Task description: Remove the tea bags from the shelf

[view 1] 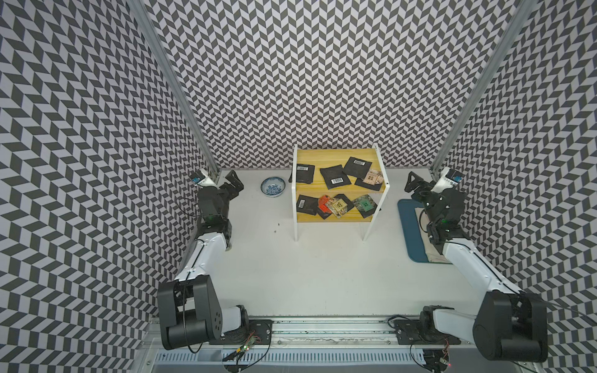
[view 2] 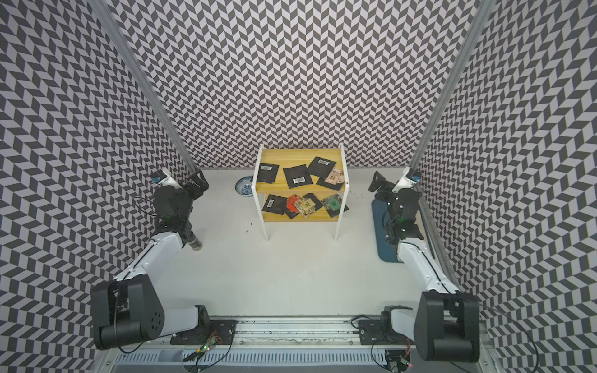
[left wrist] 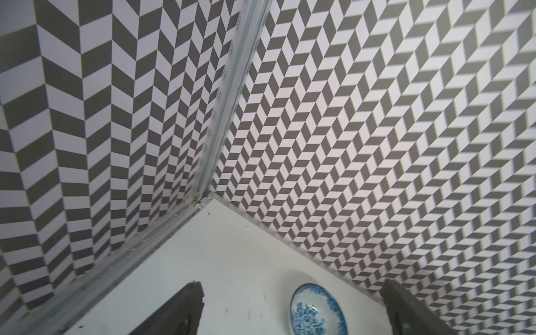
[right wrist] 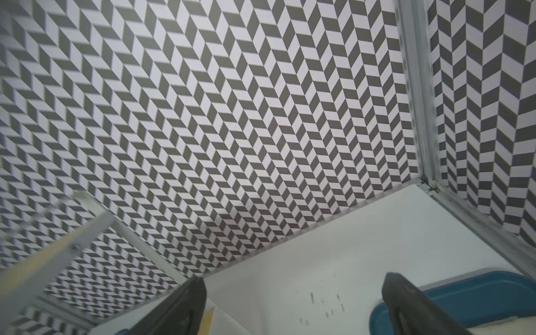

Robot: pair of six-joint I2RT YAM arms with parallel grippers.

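A two-tier wooden shelf (view 1: 324, 154) with white posts stands mid-table. Its top tier holds several dark tea bags (view 1: 335, 177) and a pink one (view 1: 373, 177); the lower tier holds dark bags with red (view 2: 293, 202), yellow (view 2: 306, 207) and green (view 2: 333, 202) ones. My left gripper (view 1: 218, 176) hangs open left of the shelf, holding nothing, apart from it. My right gripper (view 1: 431, 178) is open and empty right of the shelf, its wrist view showing the shelf's edge at far left.
A blue-and-white dish (view 1: 273, 186) lies left of the shelf. A blue tray (view 1: 410, 230) with light cloth lies under the right arm. A small cylindrical object (view 2: 195, 243) is by the left arm. The front of the table is clear.
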